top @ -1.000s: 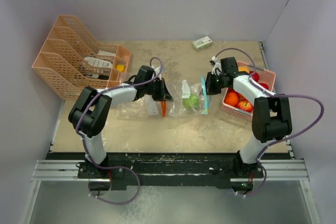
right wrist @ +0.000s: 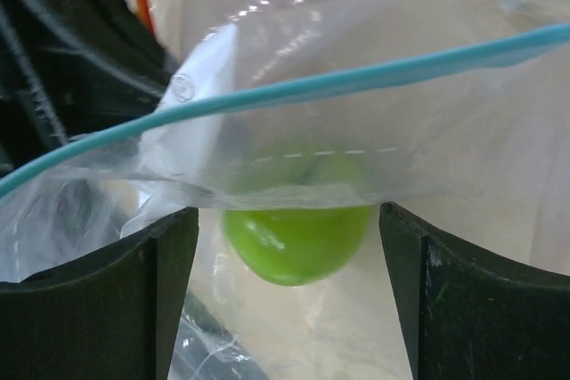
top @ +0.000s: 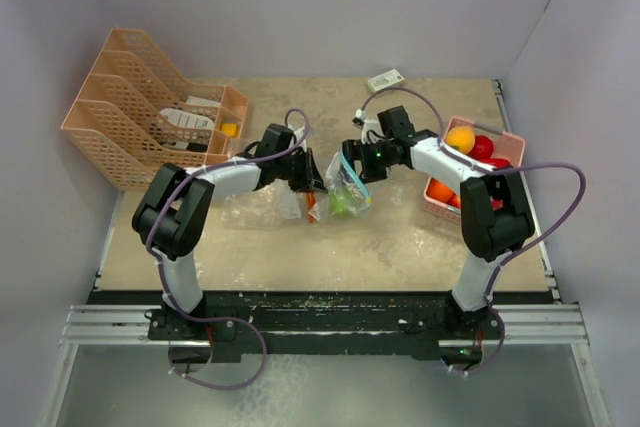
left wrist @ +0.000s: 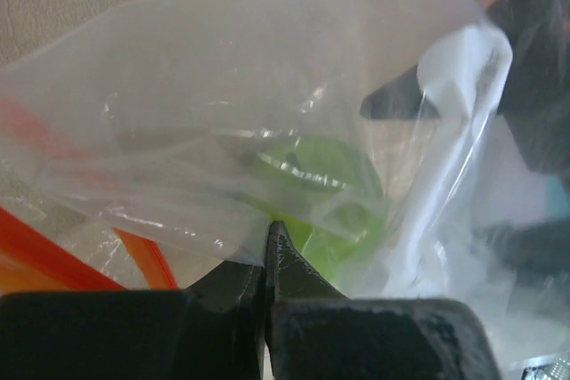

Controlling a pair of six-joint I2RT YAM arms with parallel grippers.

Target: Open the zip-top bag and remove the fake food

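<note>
The clear zip top bag (top: pixel 340 172) with a teal zip lies mid-table, a green fake fruit (right wrist: pixel 294 238) inside. My left gripper (top: pixel 312 185) is shut at the bag's left end, beside orange pieces (left wrist: pixel 40 255) under plastic. In the left wrist view the bag covers most of what lies past its fingertips; whether film is pinched cannot be told. My right gripper (top: pixel 362 162) is open at the bag's zip end, its fingers either side of the green fruit, with plastic draped above it in the right wrist view.
A pink basket (top: pixel 510 147) of red and orange fruit stands at the right, a tiered peach organiser (top: pixel 130 107) at the back left. A small white box (top: pixel 386 80) is at the back; the front of the table is bare.
My right gripper has moved left toward the left one and opened, with the teal zip end of the bag shifting left. The left arm has stayed put.
</note>
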